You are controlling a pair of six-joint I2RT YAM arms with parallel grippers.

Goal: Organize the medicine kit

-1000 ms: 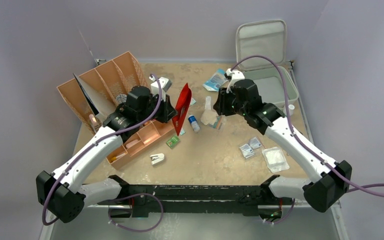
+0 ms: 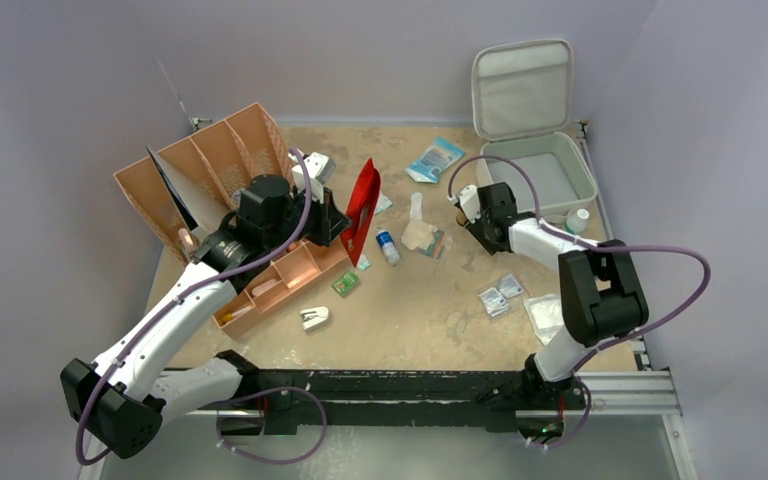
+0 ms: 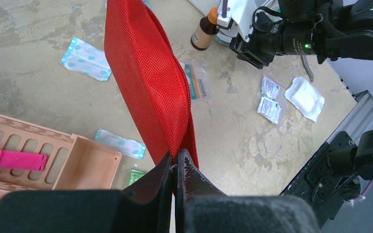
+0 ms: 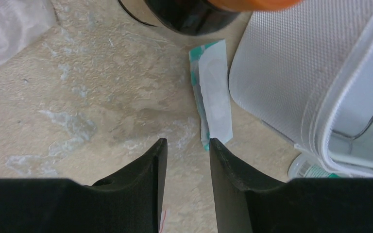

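Note:
A red fabric pouch [image 3: 150,73] hangs upright from my left gripper, which is shut on its thin lower edge. In the top view that pouch [image 2: 361,210] is held above the table's left middle, by the tan organizer box [image 2: 295,270]. My right gripper is open low over the right side of the table, nothing between its fingers. Just ahead of its right fingertip lies a narrow white and teal packet [image 4: 216,92]. A brown bottle with an orange cap [image 3: 205,31] stands beside the right gripper.
The open grey case [image 2: 550,175] stands at the back right, a white bottle [image 2: 576,221] by its front corner. A blue packet [image 2: 434,160], a blue-white tube [image 2: 387,247], a green packet [image 2: 346,284] and a white stapler-like item [image 2: 315,317] lie around. The front middle is bare.
My right arm has folded back, and its gripper has moved right and lower toward the table. The left arm and red pouch have shifted only slightly left.

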